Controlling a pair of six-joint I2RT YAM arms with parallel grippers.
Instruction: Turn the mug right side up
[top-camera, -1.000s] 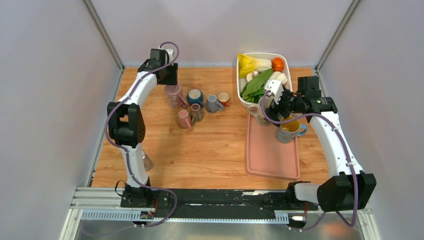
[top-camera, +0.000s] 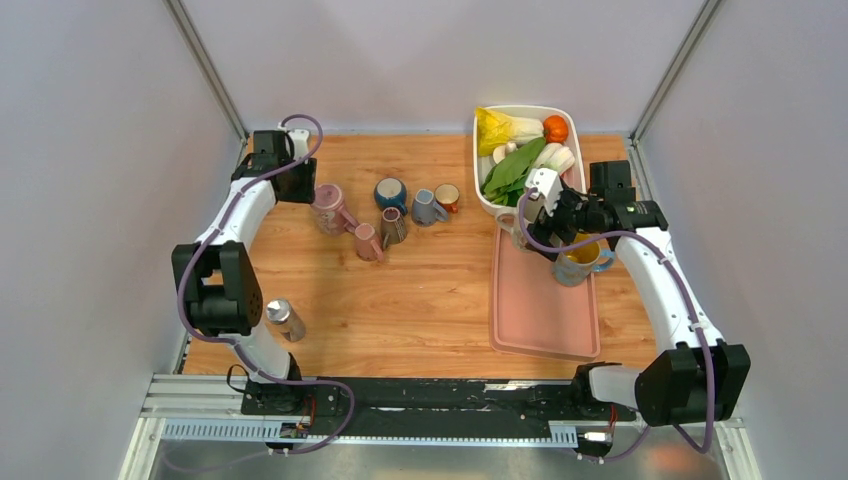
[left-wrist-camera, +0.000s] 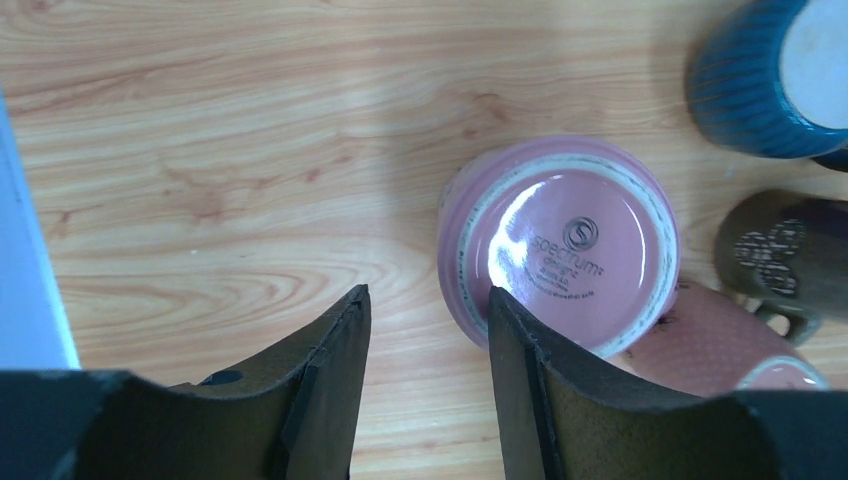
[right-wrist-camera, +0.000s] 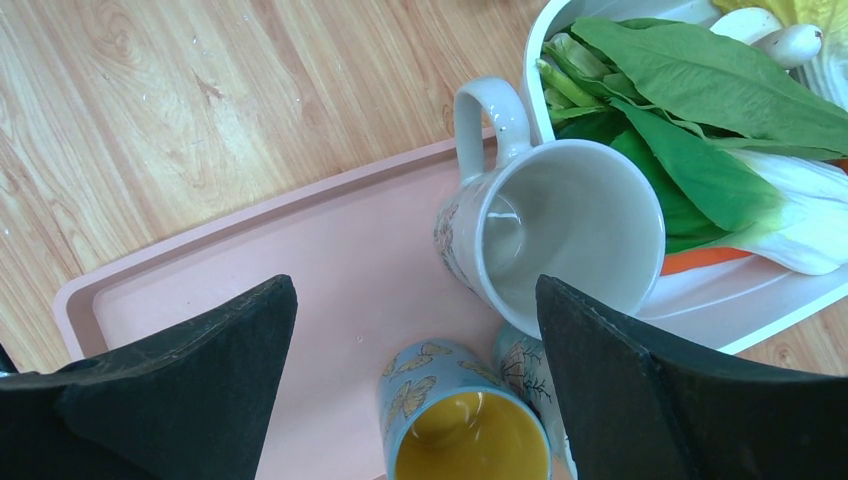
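Observation:
The large pink mug (top-camera: 328, 210) stands upside down at the left of the wooden table, its lettered base (left-wrist-camera: 565, 255) facing up in the left wrist view. My left gripper is part open above the table, with bare wood and the edge of the large pink mug showing between its fingers. Its right-hand finger (left-wrist-camera: 520, 370) overlaps the near edge of the mug's base; whether they touch cannot be told. Over the pink tray (right-wrist-camera: 250, 240), my right gripper is open and empty. A white mug (right-wrist-camera: 570, 220), mouth showing, lies beyond its right-hand finger.
Right of the pink mug are a smaller pink mug (top-camera: 367, 242), a brown mug (top-camera: 393, 227), a blue cup (top-camera: 390, 194), a grey-blue mug (top-camera: 427, 208) and a small red cup (top-camera: 447, 197). A yellow-lined mug (right-wrist-camera: 470, 435) stands on the tray by a vegetable bin (top-camera: 478, 165). The table's front middle is clear.
My left gripper has moved left and toward the front. The large pink mug has shifted the same way, and the smaller pink mug slightly. The right arm has barely moved.

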